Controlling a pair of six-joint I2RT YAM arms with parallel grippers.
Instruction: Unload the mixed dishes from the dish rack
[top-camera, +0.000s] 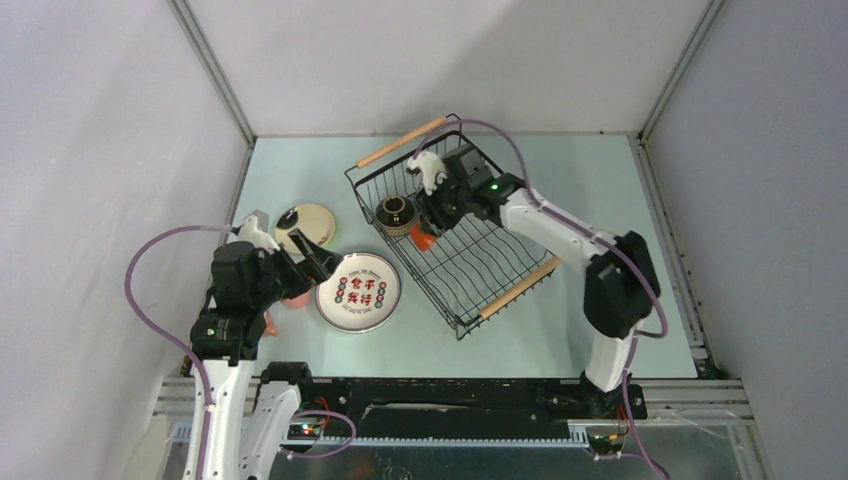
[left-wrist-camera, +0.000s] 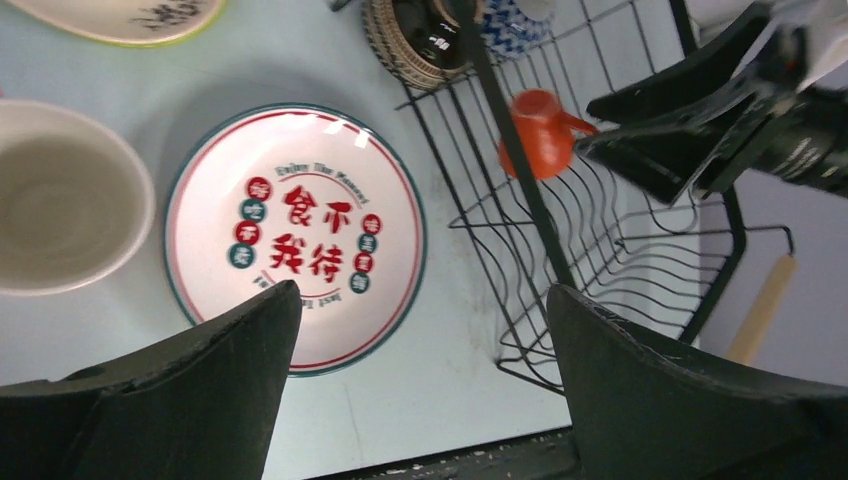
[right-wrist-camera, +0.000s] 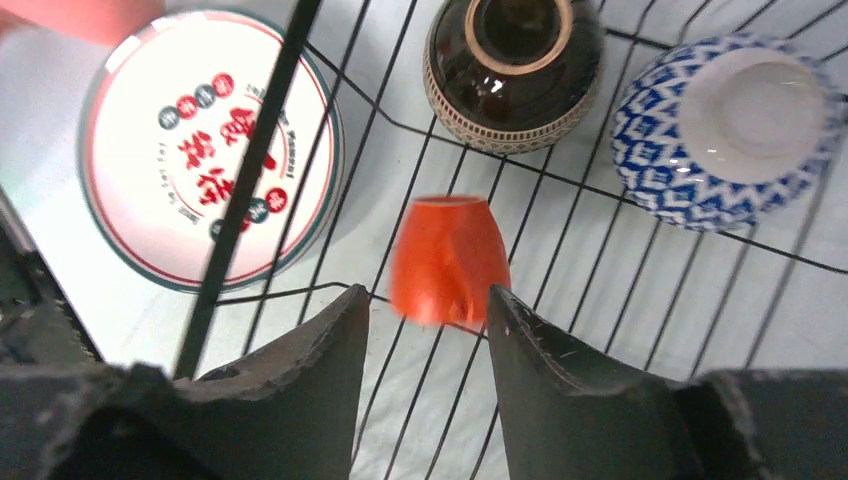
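In the wire dish rack (top-camera: 462, 290) an orange mug (right-wrist-camera: 450, 255) rests with its base up and its handle toward my right gripper. The right fingers stand apart on either side of the mug's handle. A dark bowl (right-wrist-camera: 510, 75) and a blue-and-white bowl (right-wrist-camera: 720, 130) lie upside down in the rack. My left gripper is open and empty, over the table by the white plate with red characters (left-wrist-camera: 300, 240). Near it stand a pink mug (top-camera: 297, 300) and another pink mug (top-camera: 271, 325), partly hidden by the left arm.
A cream plate (top-camera: 318, 225) with a dark patch lies at the table's back left. Wooden handles (top-camera: 400, 142) top the rack's ends. Bare table shows to the right of the rack and in front of it.
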